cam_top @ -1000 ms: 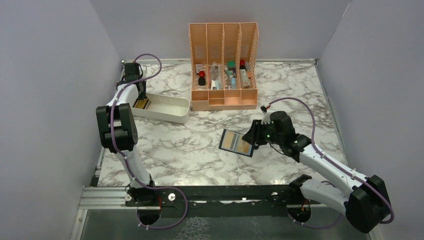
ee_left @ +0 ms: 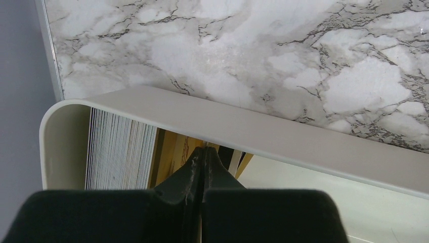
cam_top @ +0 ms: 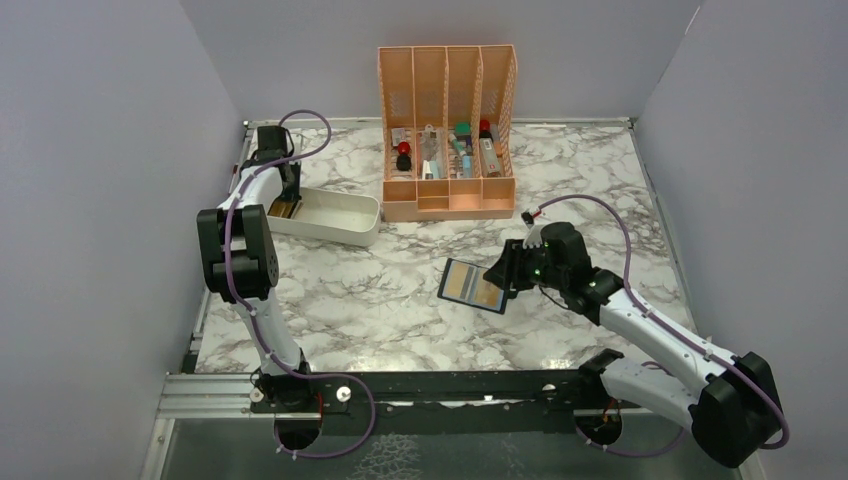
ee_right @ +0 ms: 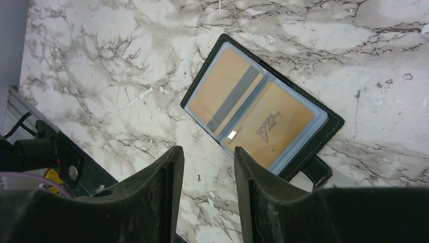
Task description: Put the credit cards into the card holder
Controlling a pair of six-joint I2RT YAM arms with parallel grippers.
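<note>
The open card holder (ee_right: 243, 106), black-edged with clear pockets, lies flat on the marble table. Tan cards (ee_right: 275, 124) and a grey strip fill its pockets. Over its near side my right gripper stands open, the gap between its fingers empty. At the left, a row of upright credit cards (ee_left: 174, 149), gold, black and white-edged, leans in one end of a white bin (ee_left: 283, 177). My left gripper is down among these cards, its fingertips shut together. Whether a thin card sits between them cannot be made out.
A peach organizer (cam_top: 448, 205) with small bottles and tools stands at the back, right of the bin. The rest of the bin is empty. Bare marble lies between the bin and the card holder.
The right arm and card holder look unmoved.
</note>
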